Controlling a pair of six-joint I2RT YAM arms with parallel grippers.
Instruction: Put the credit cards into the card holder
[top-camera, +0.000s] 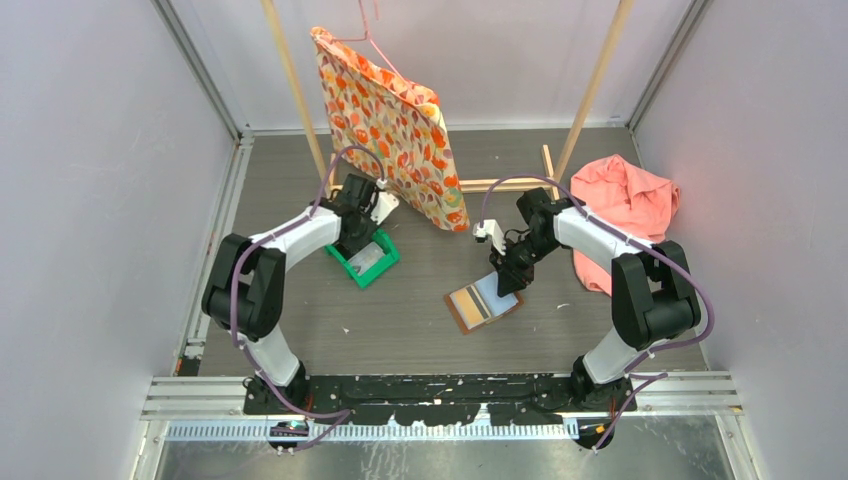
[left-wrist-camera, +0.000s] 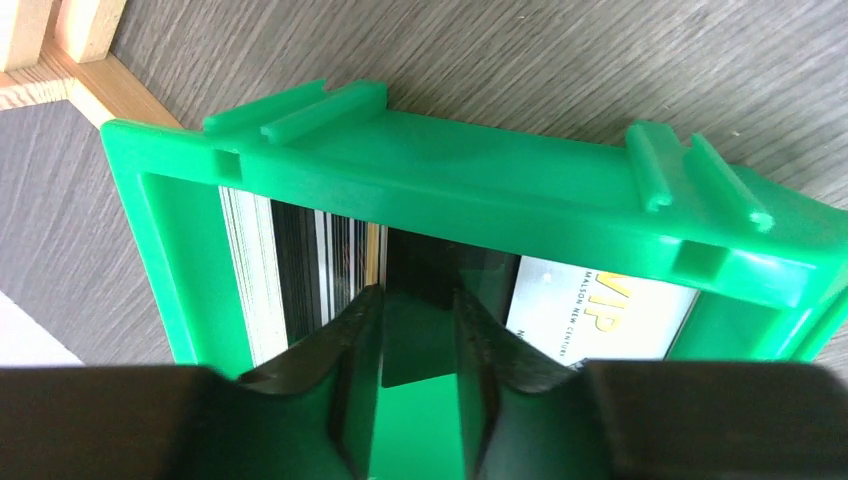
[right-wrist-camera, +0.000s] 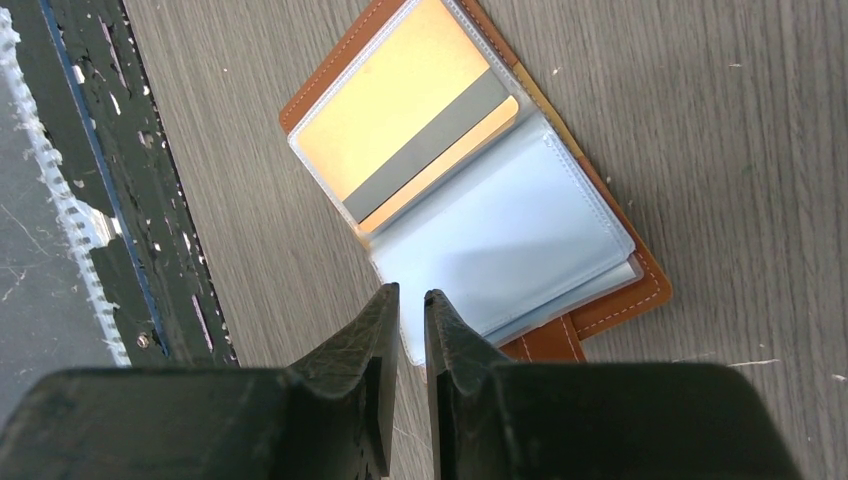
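Observation:
A green basket (left-wrist-camera: 450, 155) holds several cards standing close together, seen in the left wrist view. Among them are a dark card (left-wrist-camera: 425, 265) and a white card (left-wrist-camera: 600, 312) with gold "VIP" lettering. Fingertips of my left gripper stand apart in front of the dark card; whether they touch it I cannot tell. The brown card holder (right-wrist-camera: 625, 305) lies flat and unfolded. One clear sleeve contains a yellow card (right-wrist-camera: 400, 95) with a grey stripe; a pale sleeve (right-wrist-camera: 500, 235) lies beside it. Over that sleeve's edge, my right gripper is slightly open and empty.
An orange-patterned cloth (top-camera: 395, 120) hangs from a line behind the basket. A pink cloth (top-camera: 625, 205) lies at the right. Wooden frame bars (top-camera: 500, 185) run along the back. Table between basket and holder is clear.

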